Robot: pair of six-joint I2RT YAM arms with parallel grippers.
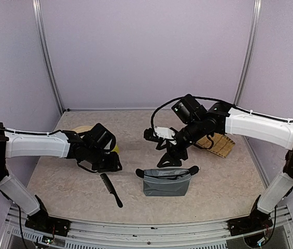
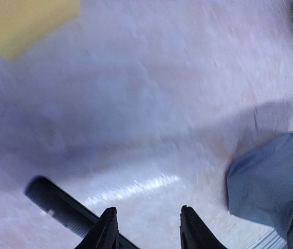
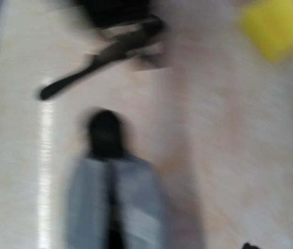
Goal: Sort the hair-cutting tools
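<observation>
A black comb (image 1: 111,190) lies slantwise on the table. In the left wrist view the comb (image 2: 66,209) runs past the left finger of my left gripper, which stands open with bare table between its fingers. From above, that gripper sits just behind the comb's upper end. The grey pouch (image 1: 167,185), with black end tabs, has its zipped opening facing up; its inside is barely seen. My right gripper (image 1: 169,162) hangs just behind the pouch. Only one fingertip (image 3: 250,246) shows at the bottom of the blurred right wrist view, far right of centre, so it looks open.
A yellow block (image 3: 277,26) and a round beige plate (image 1: 80,128) are partly hidden behind the left arm. A woven tray (image 1: 221,146) lies at right, behind the right arm. Table in front of the pouch and to its right is clear.
</observation>
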